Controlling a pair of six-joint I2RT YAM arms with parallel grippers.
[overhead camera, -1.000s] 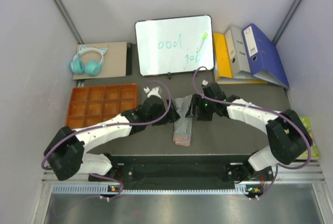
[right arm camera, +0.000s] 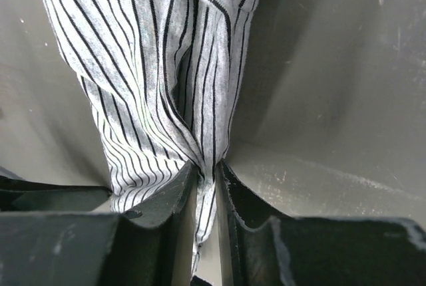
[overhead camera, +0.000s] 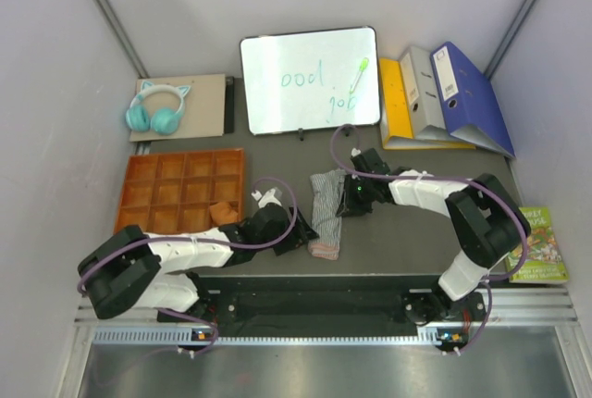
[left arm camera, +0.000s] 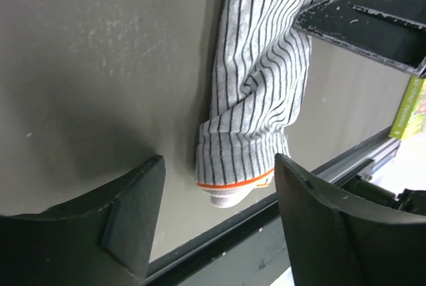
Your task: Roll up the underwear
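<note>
Grey underwear with dark stripes [overhead camera: 326, 198] lies as a long narrow strip across the middle of the table, its orange-edged end [left arm camera: 233, 185] towards the front. My right gripper is shut on a pinched fold along the strip's right side. Over the front end stands my left gripper, its fingers apart on either side of the cloth, with no cloth seen gripped between them. One finger of the right gripper shows against the fabric in the left wrist view. The cloth's far end is partly creased.
An orange-brown compartment tray [overhead camera: 190, 153] stands at the left, with a small brown folded piece [overhead camera: 223, 213] in it. Binders [overhead camera: 449, 93], a whiteboard [overhead camera: 310, 79] and headphones [overhead camera: 162, 109] line the back. Bare table [overhead camera: 416, 241] lies right of the cloth.
The left gripper has come forward along the cloth to its front end. My right gripper moved slightly forward and left onto the cloth's right side.
</note>
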